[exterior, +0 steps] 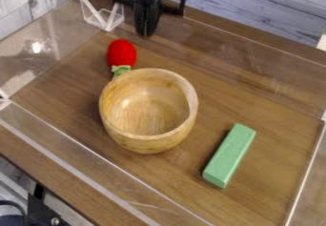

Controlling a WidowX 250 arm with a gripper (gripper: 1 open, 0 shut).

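The black gripper (147, 28) is raised at the top of the camera view, behind a red object with a green end (122, 53), which lies on the wooden table just behind a wooden bowl (149, 130). The gripper is apart from the red object; its fingertips are dark and small, and nothing is seen held below them. A green block (230, 155) lies to the right front of the bowl.
The wooden table (254, 87) is clear at the back right and at the left of the bowl. A white wire-like shape (102, 15) is at the back left. Clear edging runs along the table's sides.
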